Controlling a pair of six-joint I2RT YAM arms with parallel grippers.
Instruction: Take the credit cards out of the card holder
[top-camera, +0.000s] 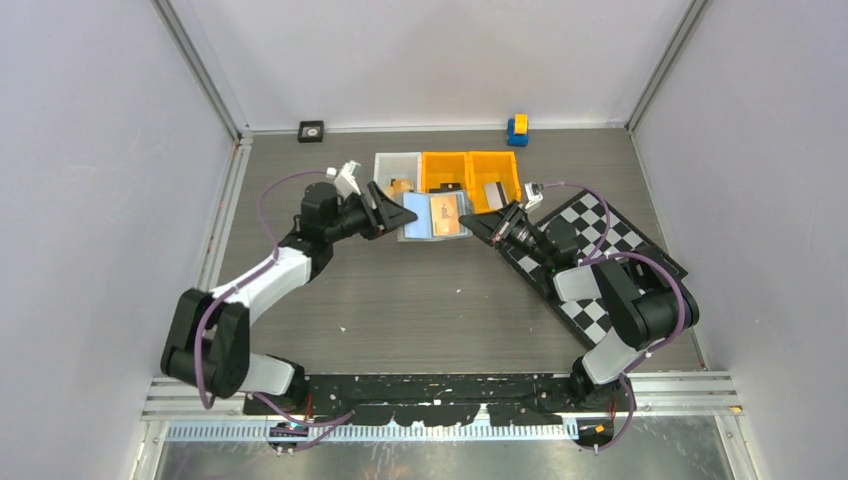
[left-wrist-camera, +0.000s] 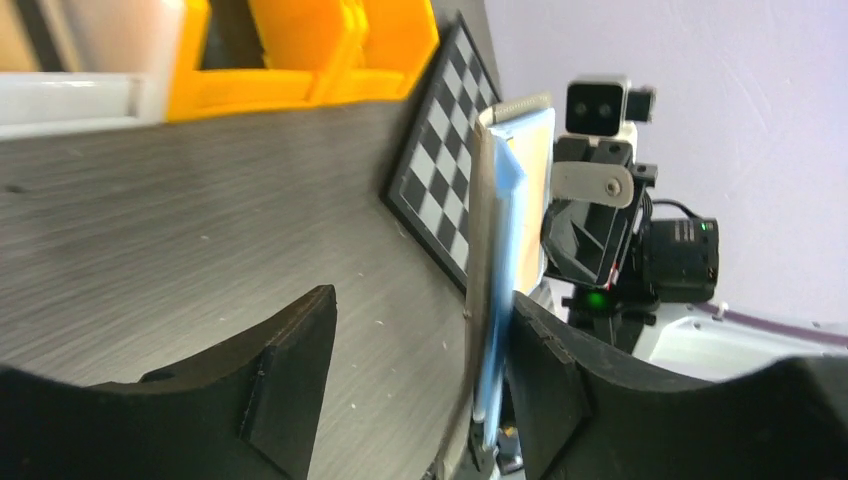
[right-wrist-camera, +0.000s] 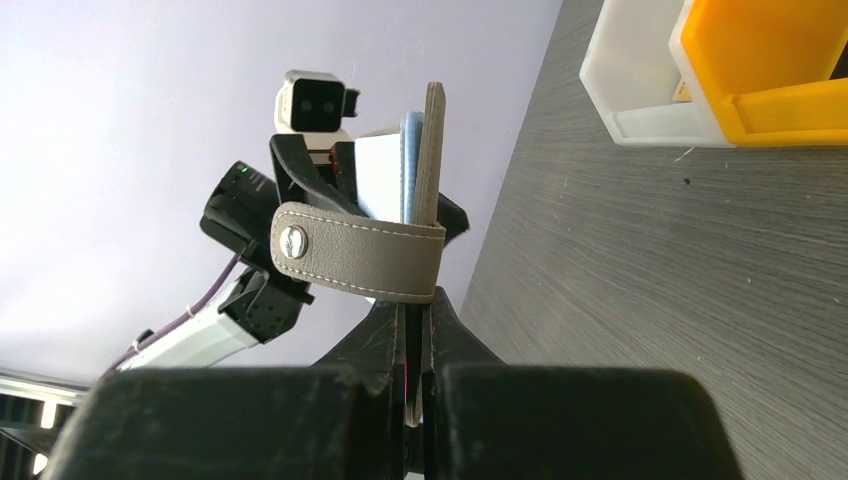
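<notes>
The card holder is a taupe leather wallet with a strap (right-wrist-camera: 350, 250) and metal snap. It hangs opened out above the table, showing a blue card (top-camera: 419, 216) and an orange card (top-camera: 445, 214) in the top view. Gripping its right edge is my right gripper (top-camera: 470, 220), shut. On the opposite side my left gripper stands open. In the left wrist view one of its fingers (left-wrist-camera: 545, 380) appears beside the holder's edge (left-wrist-camera: 478, 270); whether they touch I cannot tell. Nothing is clasped between the left fingers.
Behind the holder stand a white bin (top-camera: 396, 165) and orange bins (top-camera: 478, 162) with small items inside. A checkered board (top-camera: 590, 235) lies under the right arm. A black box (top-camera: 311, 131) and a blue-yellow object (top-camera: 517, 131) sit at the back. The table's front middle is clear.
</notes>
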